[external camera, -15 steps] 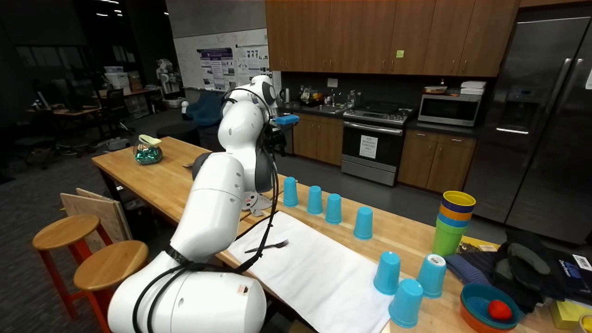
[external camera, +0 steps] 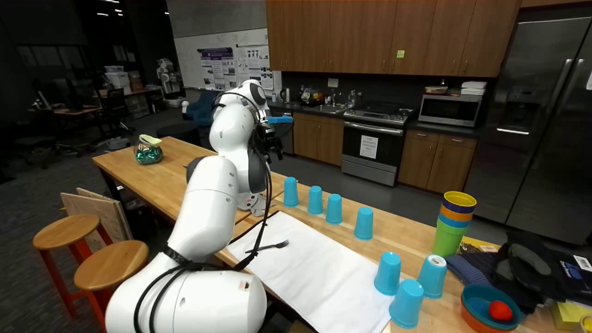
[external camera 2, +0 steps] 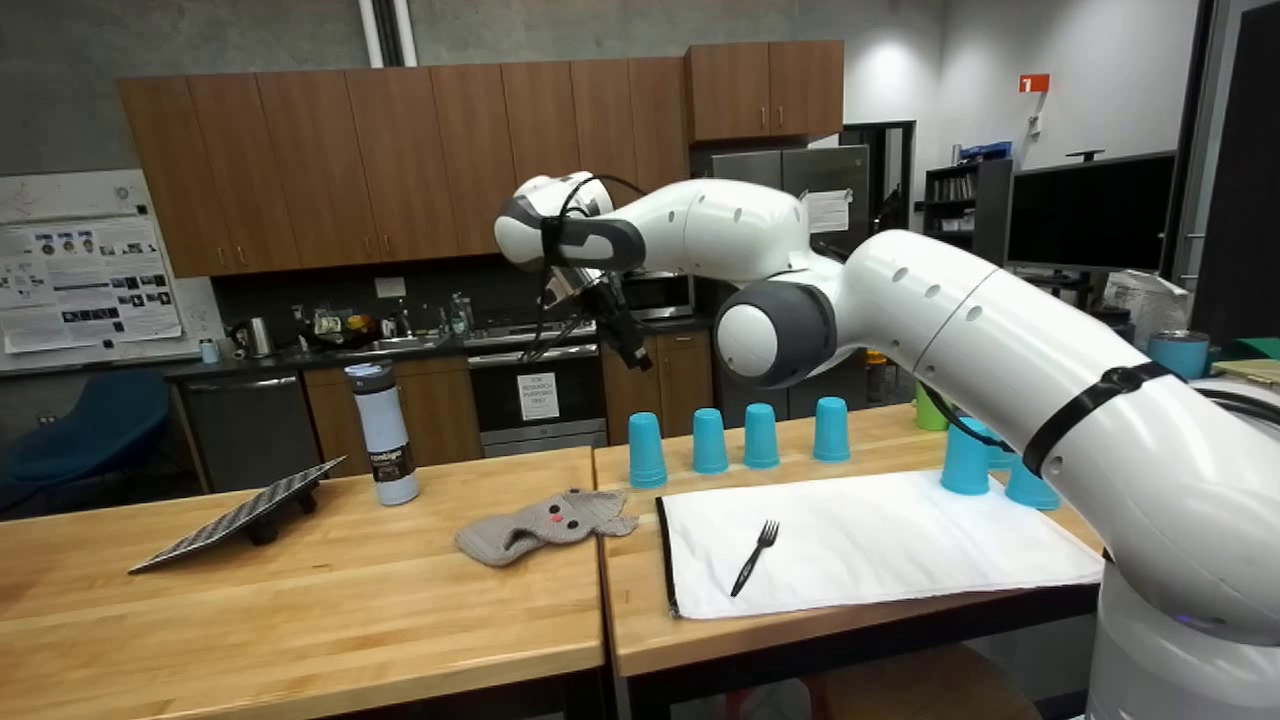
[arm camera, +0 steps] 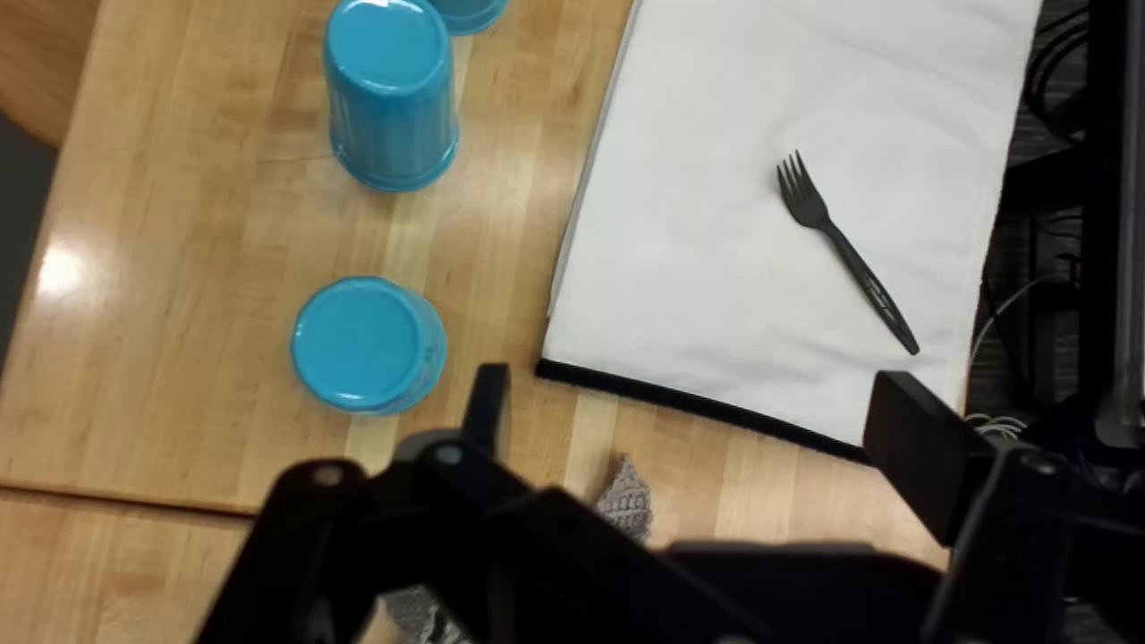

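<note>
My gripper is open, its two fingers far apart with nothing held between them. In the second exterior view, the gripper [external camera 2: 633,346] hangs high over the table near the seam between its two tops. Below it, upside-down blue cups stand in a row along the far edge; the end cup [external camera 2: 647,450] is closest to the seam. The wrist view shows that same cup [arm camera: 360,345] to the left of the fingers. A black fork [arm camera: 853,258] lies on the white cloth [arm camera: 687,215]. Beside the seam lies a grey knitted cloth [external camera 2: 528,528], partly hidden by the gripper in the wrist view.
Three more upside-down blue cups [external camera: 387,274] cluster at the white cloth's right end. Nearby are stacked coloured cups [external camera: 450,227] and a bowl [external camera: 471,299] with a red ball. A bottle [external camera 2: 386,438] and a tilted dark panel [external camera 2: 246,514] occupy the other tabletop, whose front is clear.
In the first exterior view, the arm and gripper have shifted left and slightly down. The cups, fork and cloth have stayed put.
</note>
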